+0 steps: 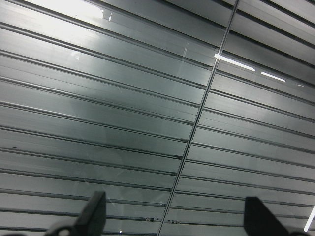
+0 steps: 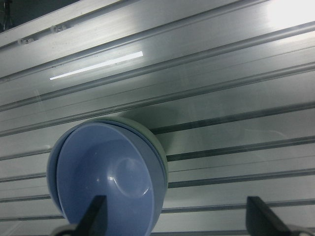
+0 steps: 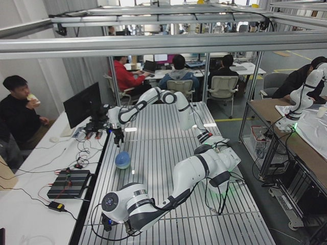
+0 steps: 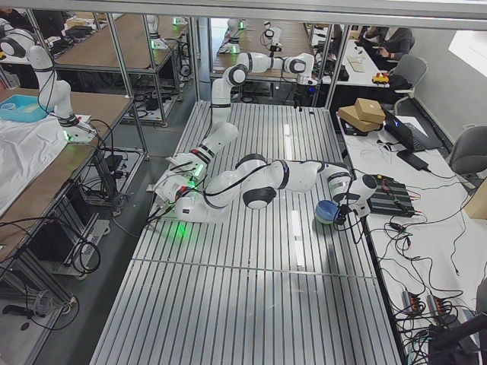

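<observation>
A stack of nested bowls [image 3: 122, 160] [image 4: 323, 210], blue inside with a pale green outer one, stands on the slatted metal table [image 3: 153, 229]. In the right wrist view the blue bowl [image 2: 115, 167] fills the lower left. My right gripper is open above it, one finger over the bowl and the other over bare slats. My left gripper stands open over empty slats, with nothing between its fingers. It is at the end of the nearer arm in the camera left view.
A white side desk [image 3: 30, 214] with monitor, black boxes and cables runs along one long edge of the table. Both arms reach across the table. Most of the slatted surface is clear. Another table [image 4: 61, 167] with robot arms stands beyond an aisle.
</observation>
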